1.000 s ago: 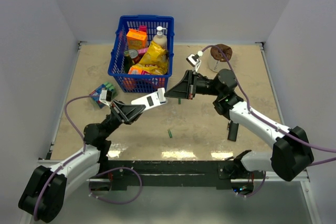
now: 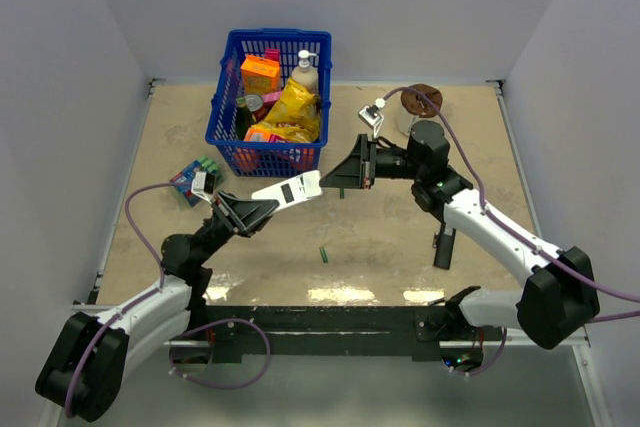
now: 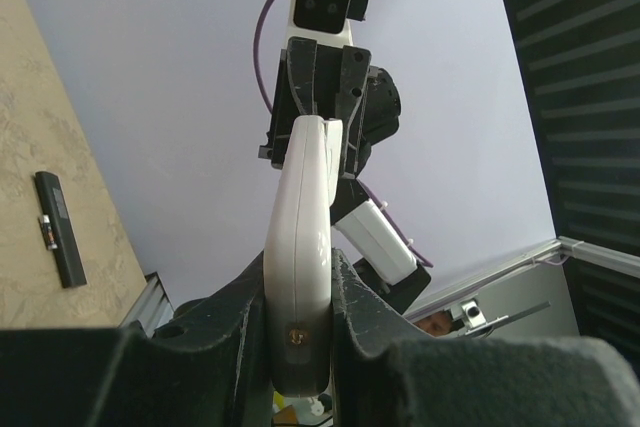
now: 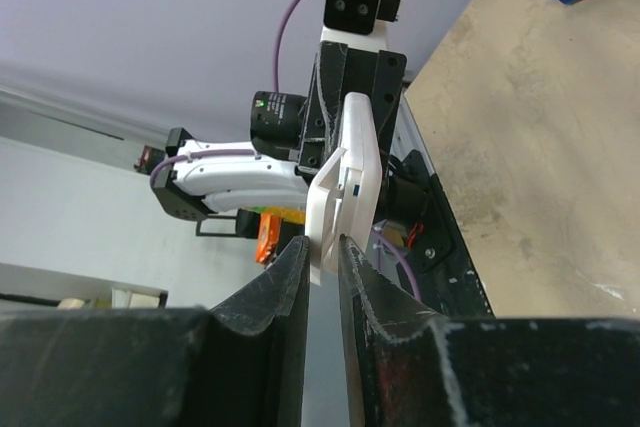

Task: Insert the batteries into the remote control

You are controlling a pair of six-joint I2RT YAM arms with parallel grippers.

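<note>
My left gripper (image 2: pixel 262 207) is shut on a white remote control (image 2: pixel 288 191), held in the air near the middle of the table. Its back appears in the right wrist view (image 4: pixel 355 172). My right gripper (image 2: pixel 325 183) has its fingertips at the remote's right end, around the edge of its battery lid; how far the gripper is open is hard to tell. Small green batteries (image 2: pixel 323 254) lie on the table. A black bar-like object (image 2: pixel 444 252) lies at the right, with a small battery (image 3: pixel 48 232) beside it in the left wrist view.
A blue basket (image 2: pixel 228 107) full of groceries stands at the back. A colourful packet (image 2: pixel 188 177) lies at the left, and a jar with a brown top (image 2: pixel 424 99) stands at back right. The front middle of the table is mostly clear.
Over the last second the right gripper and arm have shifted slightly to the right, and the remote's right end has moved slightly with them.
</note>
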